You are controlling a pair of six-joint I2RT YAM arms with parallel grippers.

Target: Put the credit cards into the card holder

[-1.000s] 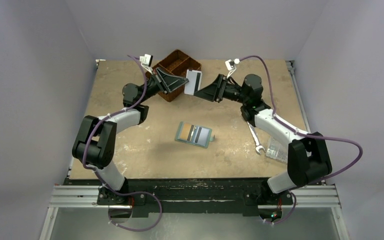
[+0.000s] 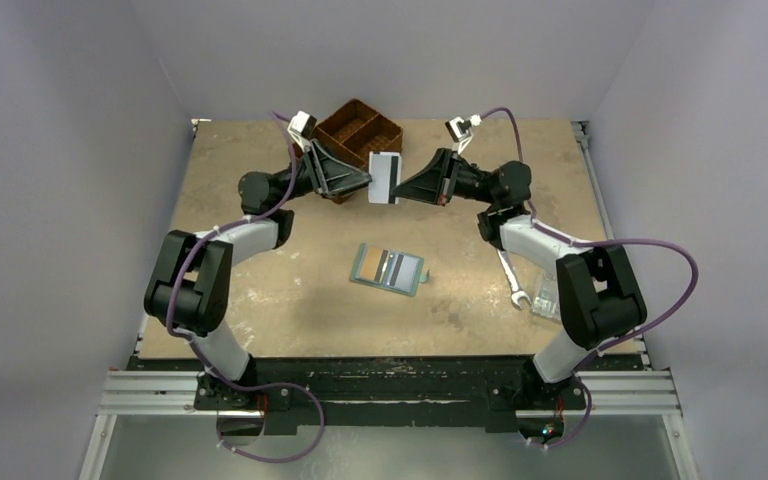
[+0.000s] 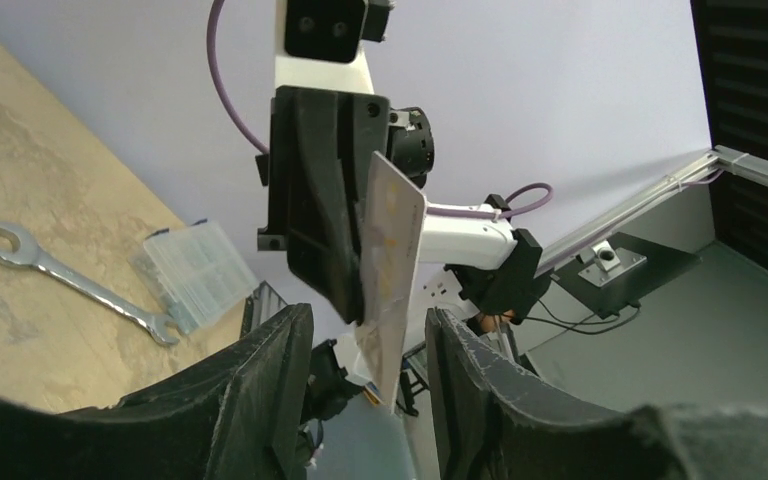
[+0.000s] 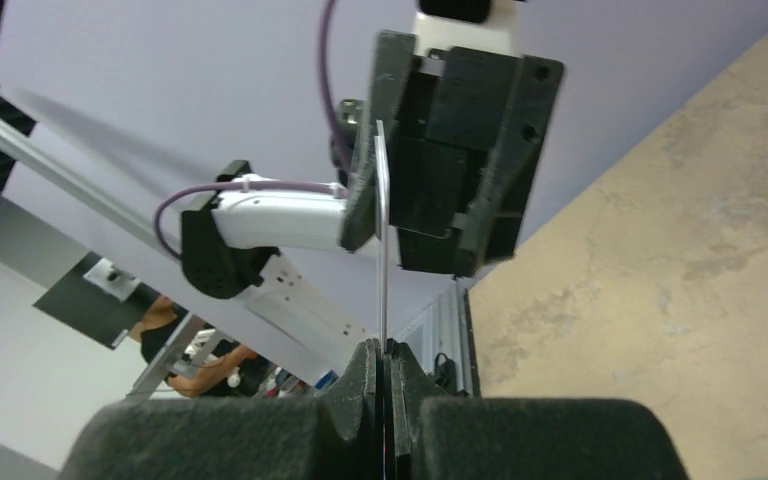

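Between the two grippers, above the table, hangs a light card [image 2: 380,178] with a dark stripe. My right gripper [image 2: 396,191] is shut on its right side; in the right wrist view the card's thin edge [image 4: 383,240] rises from between the closed fingers. My left gripper is open, its fingers apart on either side of the card [image 3: 392,260], with gaps showing to both. The teal-edged card holder [image 2: 356,281] lies flat on the table, slightly tilted, tan and pale cards with dark stripes on it.
A brown divided basket [image 2: 388,127] stands at the back, partly under the left arm. A wrench [image 2: 511,281] and a clear plastic box [image 2: 546,297] lie at the right. Around the holder the table is bare.
The right gripper has stayed shut on the card. The left fingers are closing in around it. The card has straightened and shifted slightly toward the front.
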